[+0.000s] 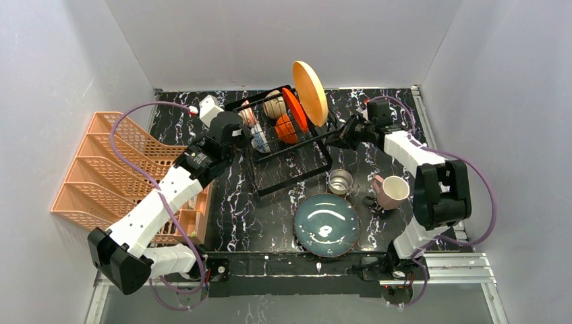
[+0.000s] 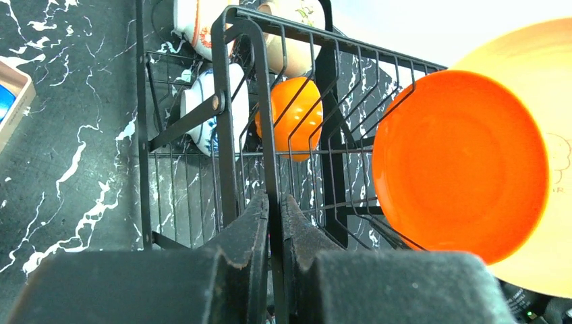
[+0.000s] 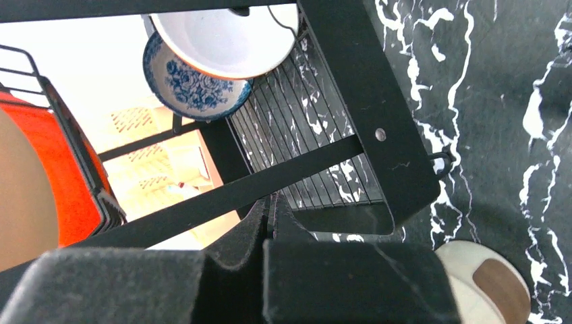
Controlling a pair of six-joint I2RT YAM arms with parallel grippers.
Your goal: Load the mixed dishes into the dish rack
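Note:
The black two-tier dish rack (image 1: 290, 177) stands tilted at the back middle. It holds bowls, an orange cup (image 2: 290, 118), an orange plate (image 2: 459, 162) and a large yellow plate (image 1: 310, 91). My left gripper is shut on the rack's left end bar, seen upright between its fingers in the left wrist view. My right gripper is shut at the rack's right side, just at a black bar, with nothing visible between its fingers. A dark plate (image 1: 326, 225), metal cup (image 1: 340, 181) and pink mug (image 1: 390, 192) sit on the counter in front.
An orange slotted organizer (image 1: 101, 169) lies at the left. Grey walls bound the back and sides. The counter (image 1: 229, 229) has a little free room front left and behind the right arm.

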